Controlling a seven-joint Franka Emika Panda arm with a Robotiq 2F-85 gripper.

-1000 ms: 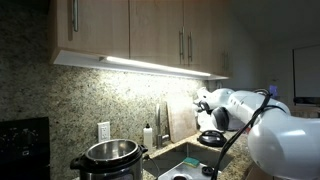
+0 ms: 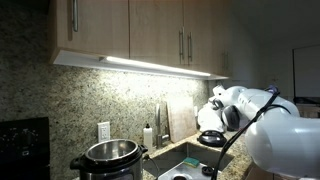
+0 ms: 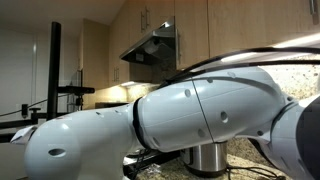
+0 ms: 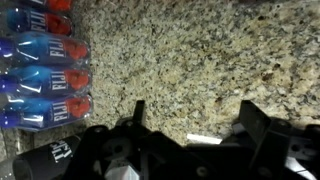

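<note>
My gripper stands open in the wrist view, its two dark fingertips wide apart with only speckled stone showing between them. On the left of that view lie several clear bottles (image 4: 45,82) with blue labels and red patches, side by side and outside the fingers. Below them is a dark bottle (image 4: 45,160) with white lettering, partly cut off by the frame edge. A white object (image 4: 205,139) shows partly behind the gripper's body. In exterior view 1 the arm reaches to the far right end of the counter; the fingertips are too small to make out there.
A large metal pot (image 2: 112,153) stands at the front left of the counter. Beyond it are a soap bottle (image 2: 147,136), a faucet (image 2: 158,125) and the sink (image 2: 180,155). A cutting board (image 2: 181,118) leans on the wall. Cabinets (image 2: 150,35) hang above.
At the far end of the counter, the arm's end has shifted slightly to the right in exterior view 1. The sink and pot have stayed put.
</note>
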